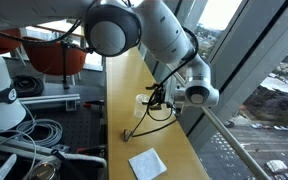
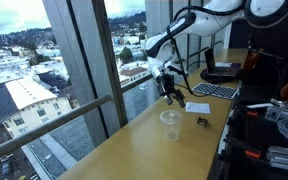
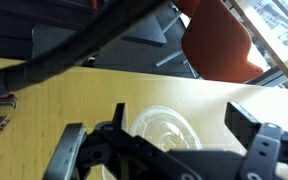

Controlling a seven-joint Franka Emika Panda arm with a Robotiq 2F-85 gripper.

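A clear, round plastic container (image 2: 171, 121) sits on the wooden table, with its pale rim seen from above in the wrist view. My gripper stands open above and close to it, one finger on either side of the view. Nothing shows between the fingers, and the gripper's dark body covers the near part of the container in the wrist view. From exterior view 2, the gripper hangs just behind and above the container, apart from it as far as I can tell.
A white sheet (image 1: 147, 165) lies flat on the table. Near it is a small dark brown object (image 2: 202, 121), perhaps metal. The window frame (image 2: 120, 70) borders one long side; a black case and cables stand on the other. Much of the wooden tabletop (image 2: 104, 150) is clear.
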